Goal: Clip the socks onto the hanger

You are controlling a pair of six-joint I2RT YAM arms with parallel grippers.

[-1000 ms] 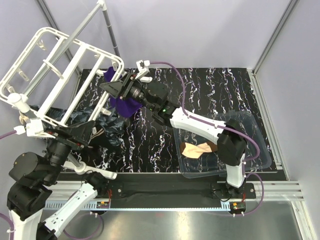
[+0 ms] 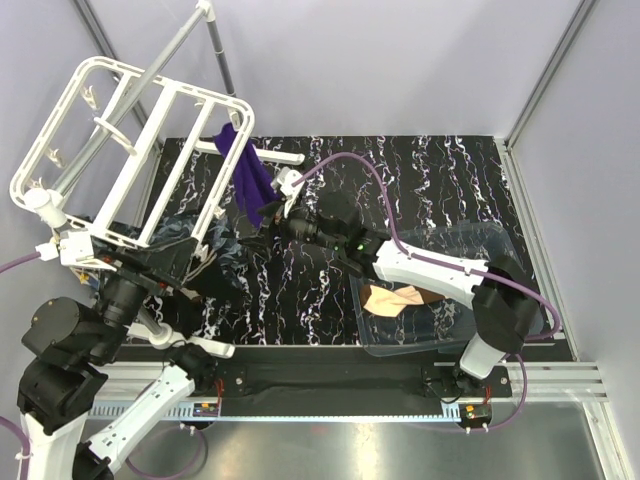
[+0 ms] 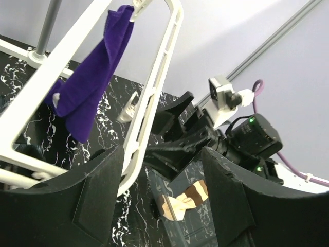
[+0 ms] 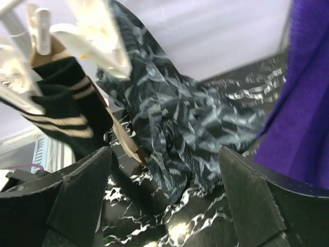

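A white hanger (image 2: pixel 168 90) is tilted at upper left in the top view. From its far right corner hangs a purple cloth (image 2: pixel 250 180), caught at its top by a clip (image 3: pixel 139 7) in the left wrist view. Below and right of the hanger, my right gripper stands open beside the purple cloth's lower end, its fingers empty. A black sock with tan stripes (image 4: pixel 74 105) hangs from the near part of the hanger. At the hanger's near end is my left gripper, its fingers apart and the hanger's corner showing between them.
A clear bin (image 2: pixel 455 330) on the right holds a tan and brown sock (image 2: pixel 400 299). Crumpled dark patterned cloth (image 4: pixel 175 108) lies beneath the hanger. The marbled surface (image 2: pixel 425 180) is bare behind the right arm.
My right gripper has come down from the hanger bar, away from the purple cloth's top. The sock now hangs long below the bar. The hanger has shifted slightly to the right.
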